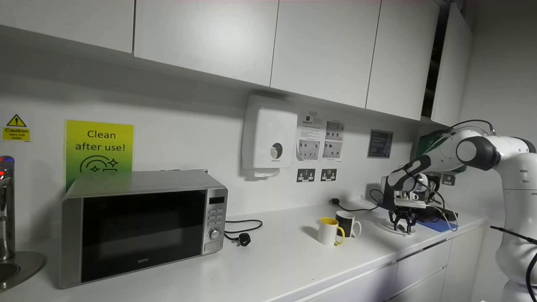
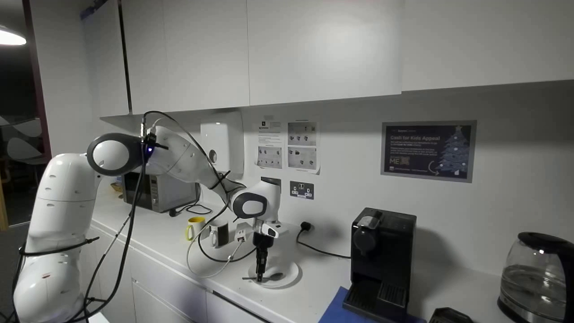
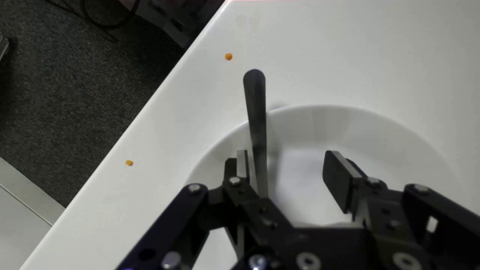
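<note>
A dark, slim utensil handle [image 3: 256, 117] lies across the rim of a white plate [image 3: 360, 121] in the wrist view, its end jutting past the rim. In exterior view 2 the dark bowl of a spoon [image 2: 276, 276] shows on the plate [image 2: 292, 277]. My gripper is low over the plate with its fingers apart. The handle runs close beside the left finger [image 3: 243, 166]; whether they touch I cannot tell. A wide gap separates it from the right finger [image 3: 339, 180]. In exterior view 1 my gripper [image 1: 402, 231] points down at the plate.
A yellow-lined mug [image 1: 328, 231] and a black-and-white mug [image 1: 346, 224] stand left of the plate in exterior view 1. A coffee machine [image 2: 383, 258] on a blue mat [image 2: 334, 307] is on the other side. The counter's front edge [image 3: 135, 119] is close by.
</note>
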